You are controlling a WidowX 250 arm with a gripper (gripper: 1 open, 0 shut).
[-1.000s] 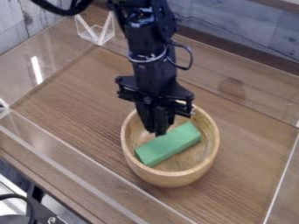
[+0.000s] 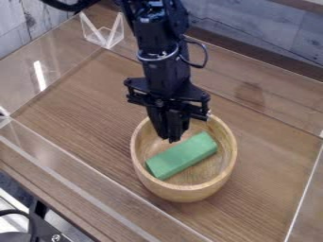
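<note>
A round light-wood bowl (image 2: pixel 191 190) stands on the wooden table, holding a green rectangular block (image 2: pixel 182 154) that lies diagonally inside it. The black robot arm (image 2: pixel 164 66) reaches down from the top, and its gripper (image 2: pixel 171 128) hangs just above the back of the bowl, over the block's upper left. Whether the fingers are open or shut is hard to make out; nothing held shows.
The wooden table (image 2: pixel 63 123) is clear to the left and right of the bowl. A grey wall and a white object (image 2: pixel 105 28) are at the top left. Black cables show at the bottom left corner.
The arm and gripper have risen slightly over the bowl. The bowl and green block look unmoved.
</note>
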